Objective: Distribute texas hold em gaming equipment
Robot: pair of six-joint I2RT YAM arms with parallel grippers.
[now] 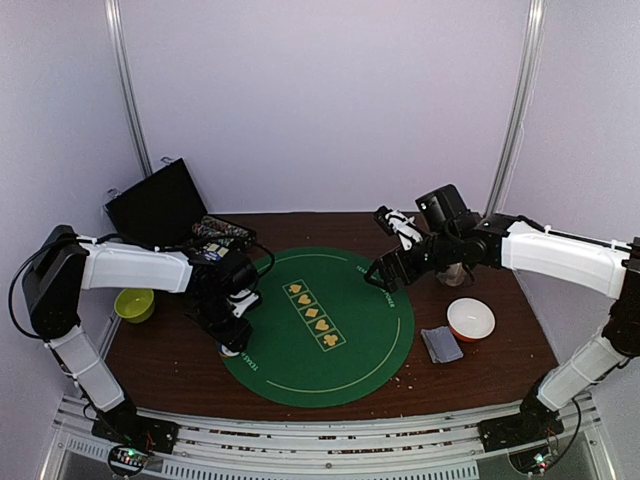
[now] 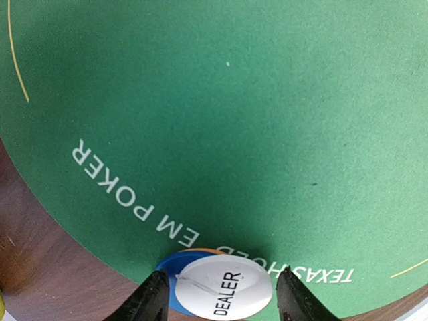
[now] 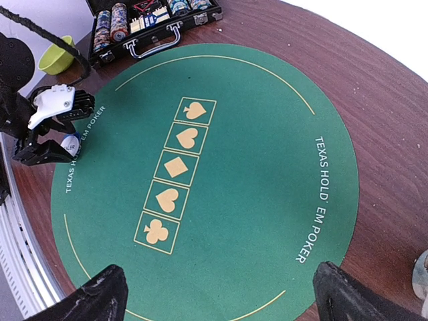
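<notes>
A white DEALER button (image 2: 224, 287) lies over a blue disc (image 2: 171, 266) at the left edge of the green poker mat (image 1: 360, 355), on its printed lettering. My left gripper is part open around them, one finger on each side; whether both fingers touch cannot be told. In the right wrist view the same button (image 3: 70, 144) shows between the left arm's fingers. Above the mat's right side, my right gripper stands open and empty. The chip case (image 3: 152, 41) is open at the back left, with chip stacks inside.
A green bowl (image 1: 134, 305) stands at the left, near the left arm. On the right are a white bowl (image 1: 471, 318) and a grey folded cloth (image 1: 441, 345). The middle of the mat, with its card boxes (image 1: 314, 316), is clear.
</notes>
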